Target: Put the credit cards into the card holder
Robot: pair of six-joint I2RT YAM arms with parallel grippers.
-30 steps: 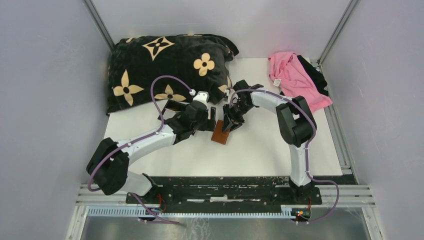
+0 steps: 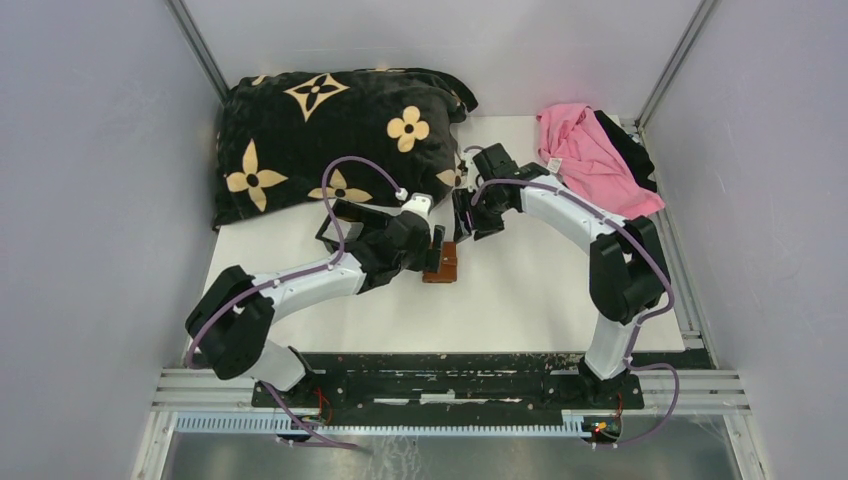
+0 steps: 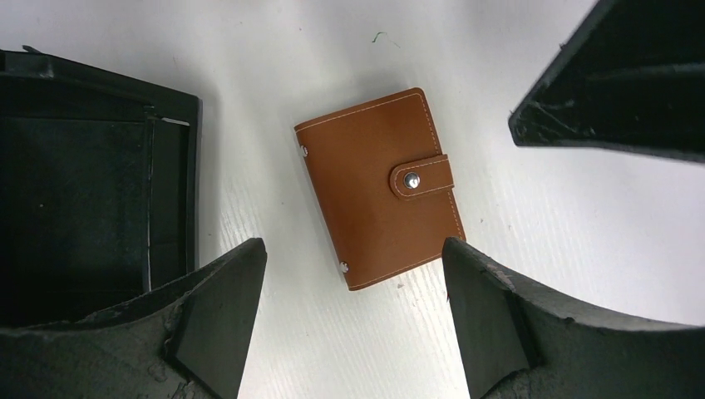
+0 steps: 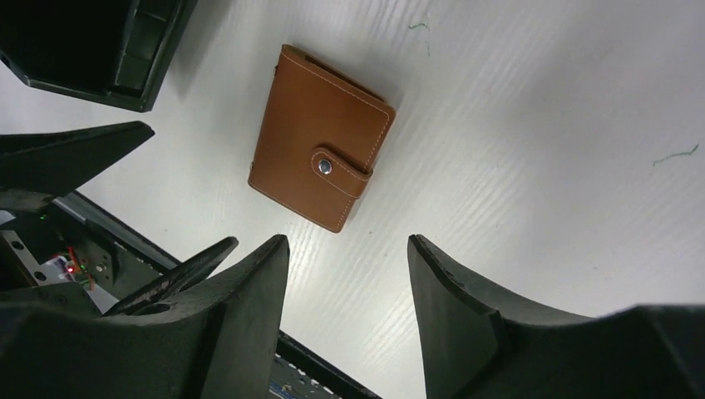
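Note:
A brown leather card holder (image 2: 440, 272) lies closed on the white table, its snap strap fastened, as both wrist views show (image 3: 366, 208) (image 4: 308, 125). My left gripper (image 2: 434, 245) hovers just over it, its fingers apart with the holder visible between them in the left wrist view. My right gripper (image 2: 467, 220) is open above and to the right of the holder, nothing between its fingers. No loose cards are clearly visible.
A black tray (image 3: 75, 191) sits left of the holder, partly under the left arm. A dark patterned cushion (image 2: 330, 130) fills the back left; pink cloth (image 2: 590, 160) lies at back right. The table's front and right middle are clear.
My right gripper has lifted away from the holder toward the back right. My left gripper has moved slightly right over the holder, which appears a little straighter.

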